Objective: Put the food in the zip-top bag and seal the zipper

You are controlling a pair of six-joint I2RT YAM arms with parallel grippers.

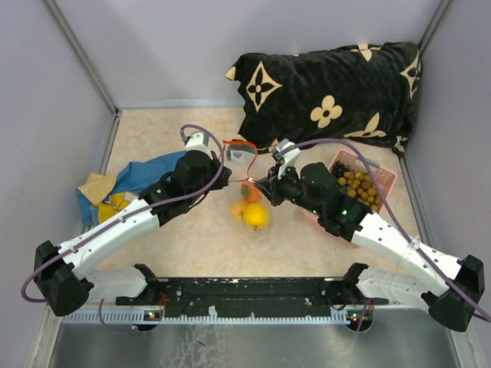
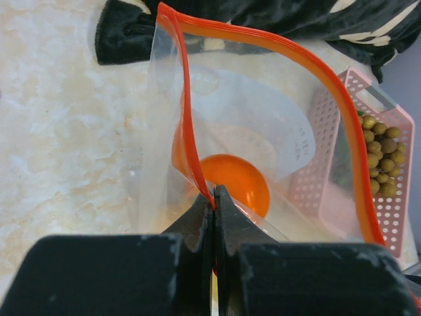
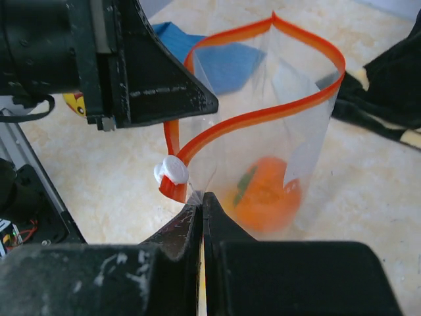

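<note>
A clear zip bag (image 1: 239, 157) with an orange zipper strip stands between my grippers, holding an orange item (image 2: 238, 187) and yellow fruit (image 1: 256, 215). My left gripper is shut on the bag's edge near the orange strip. My right gripper is shut on the bag's edge below the white slider (image 3: 172, 170). In the top view both grippers face each other across the bag's opening.
A pink basket (image 1: 388, 175) of potatoes and dark fruit stands at the right. A black patterned cloth (image 1: 291, 92) lies at the back. Blue cloth (image 1: 147, 173) and yellow items lie at the left.
</note>
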